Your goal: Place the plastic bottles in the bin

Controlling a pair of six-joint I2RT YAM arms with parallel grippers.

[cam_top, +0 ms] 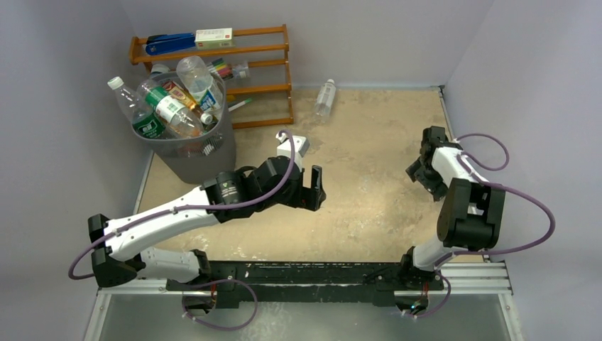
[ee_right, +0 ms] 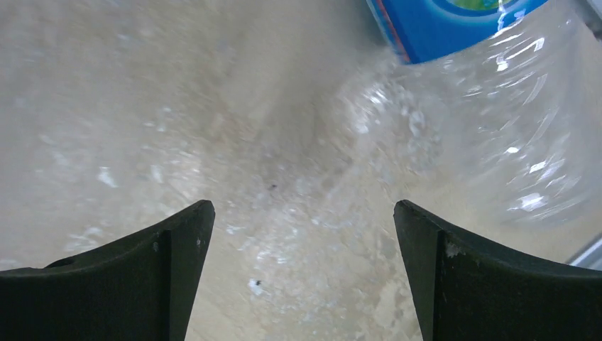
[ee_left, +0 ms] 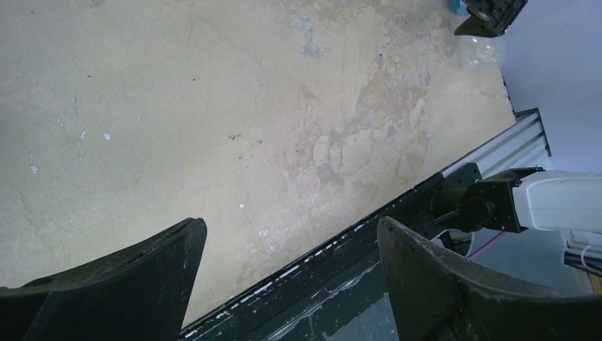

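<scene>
The grey bin (cam_top: 184,160) at the left is heaped with plastic bottles. A clear bottle (cam_top: 325,99) lies at the back middle of the floor. Another clear bottle with a blue label (ee_right: 518,135) lies at the right, just ahead of my right gripper, which is open and empty, low over it; in the top view that arm mostly covers the bottle. My left gripper hangs open over the middle-left, nothing between its fingers.
A wooden rack (cam_top: 263,89) with boxes and pens stands behind the bin. The middle floor (cam_top: 362,185) is clear. Walls border the back and sides, and a dark rail (cam_top: 305,273) runs along the front.
</scene>
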